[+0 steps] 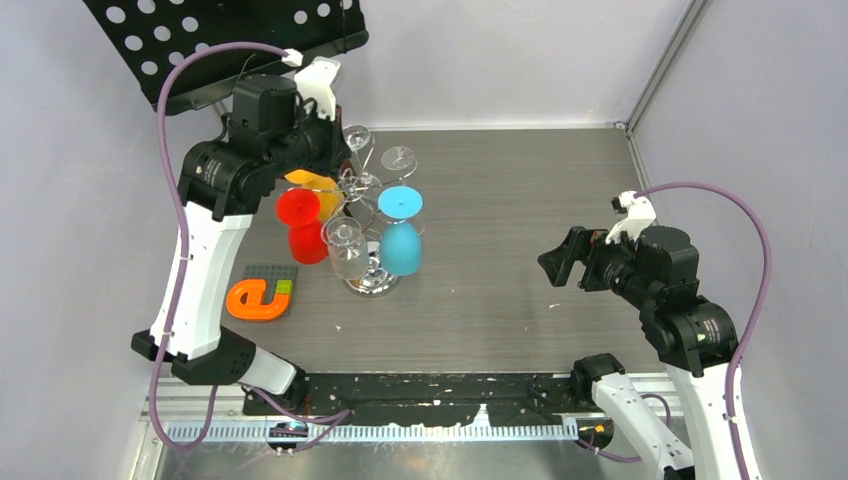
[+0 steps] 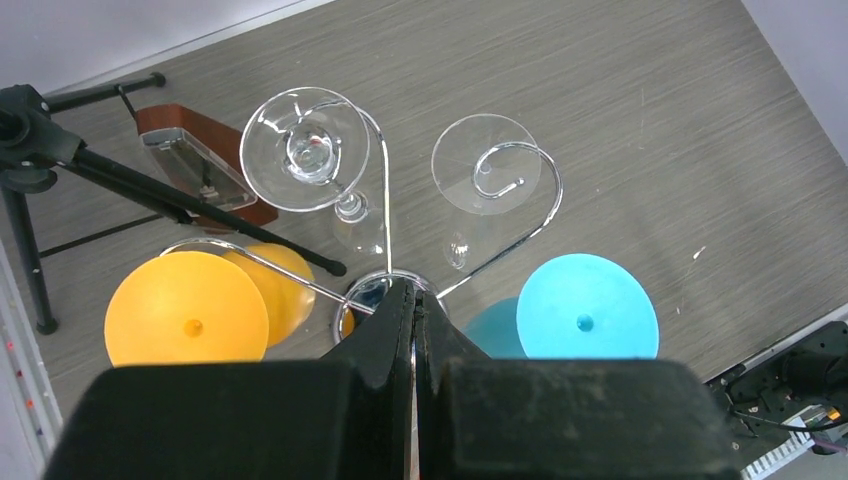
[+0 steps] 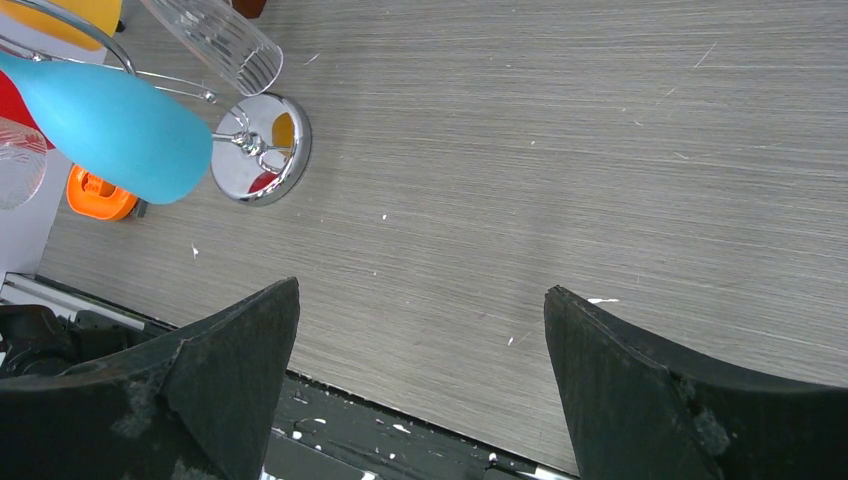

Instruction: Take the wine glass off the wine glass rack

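A chrome rack with a round base (image 1: 372,280) holds several hanging glasses: red (image 1: 305,240), yellow (image 2: 170,310), blue (image 1: 400,245) and clear ones (image 1: 347,255). My left gripper is shut over the rack's middle, close to the top; nothing shows between its fingertips, and whether it touches the rack I cannot tell. My right gripper (image 1: 555,255) stands open and empty to the right of the rack, above bare table.
An orange plastic piece (image 1: 255,308) lies at left. A black perforated stand (image 1: 150,40) overhangs the back left. The right half of the table (image 1: 500,200) is clear.
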